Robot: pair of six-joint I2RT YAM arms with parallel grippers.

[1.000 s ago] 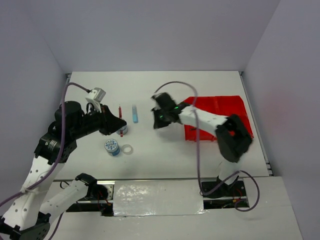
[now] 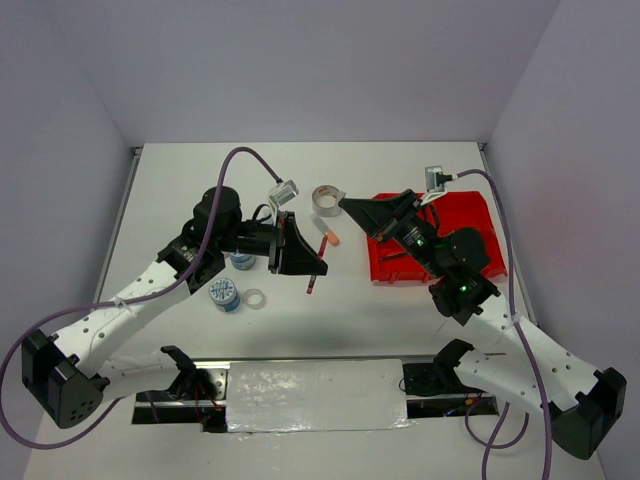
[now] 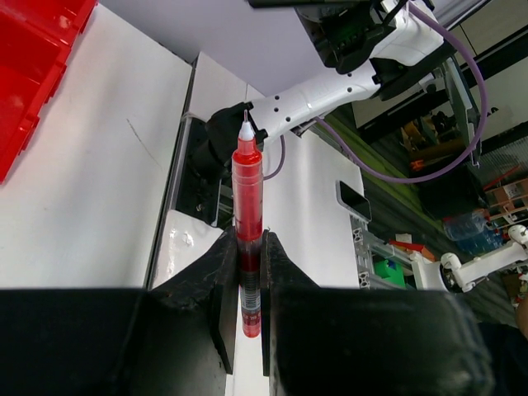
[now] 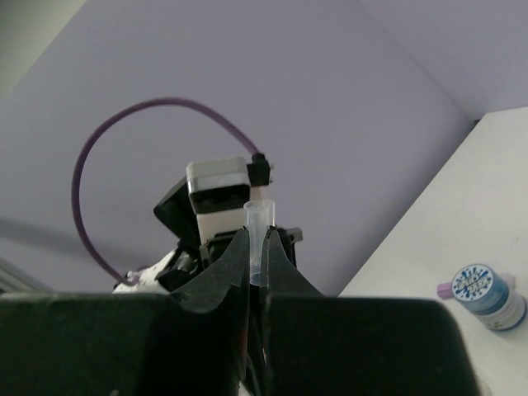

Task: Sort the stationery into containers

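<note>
My left gripper (image 2: 318, 262) is shut on a red pen (image 3: 247, 195), held upright in the left wrist view, left of the red divided container (image 2: 470, 215). My right gripper (image 2: 345, 203) is shut on a small clear cylindrical item (image 4: 259, 216), perhaps a cap, raised near the container's left side. A tape roll (image 2: 326, 192) and an orange-and-grey item (image 2: 330, 235) lie between the grippers. Two blue-lidded jars (image 2: 224, 294) and a pale ring (image 2: 255, 298) are on the left of the table; in the right wrist view a jar (image 4: 483, 293) has a purple item (image 4: 445, 290) behind it.
Grey walls surround the white table (image 2: 300, 330) at back and sides. The front middle of the table is clear, with a metal edge along its front.
My left gripper has moved right with the red pen. My right arm has swung up, revealing the tape roll and orange item.
</note>
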